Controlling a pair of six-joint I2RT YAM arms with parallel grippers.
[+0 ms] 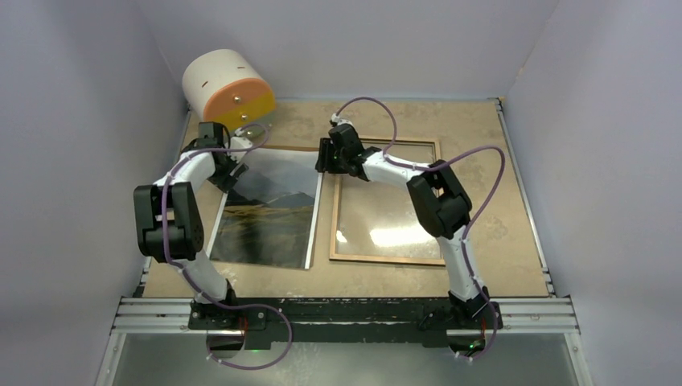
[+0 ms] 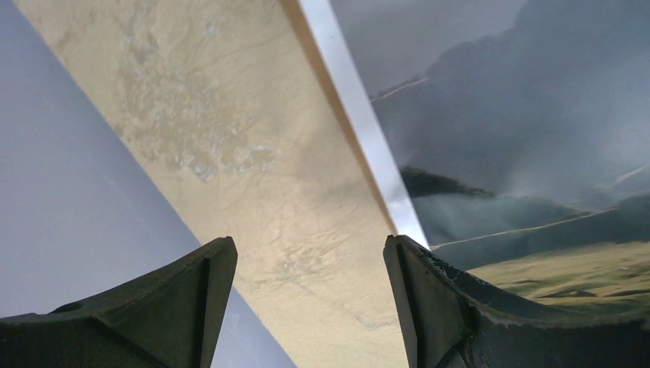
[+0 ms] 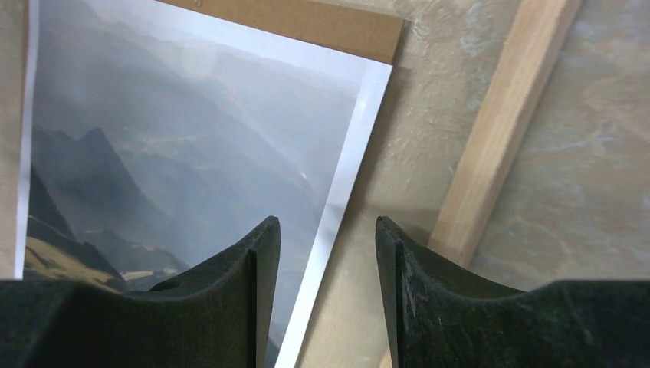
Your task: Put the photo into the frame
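The photo (image 1: 269, 229), a dark mountain landscape with white side borders, lies flat on top of a brown board (image 3: 329, 27) whose far edge shows beyond it. To its right is the wooden frame (image 1: 335, 233) with a clear pane. My left gripper is open above the photo's left border; its right finger (image 2: 418, 291) overlaps that border in the left wrist view, and nothing sits between the fingers. At the photo's right border my right gripper stands open, the white strip and bare table visible between its fingers, apparently above them.
A white drum-shaped object with an orange and yellow face (image 1: 233, 88) lies at the back left, close to my left arm. The tabletop (image 1: 490, 193) is bare right of the frame. Grey walls (image 1: 611, 145) bound the sides and back.
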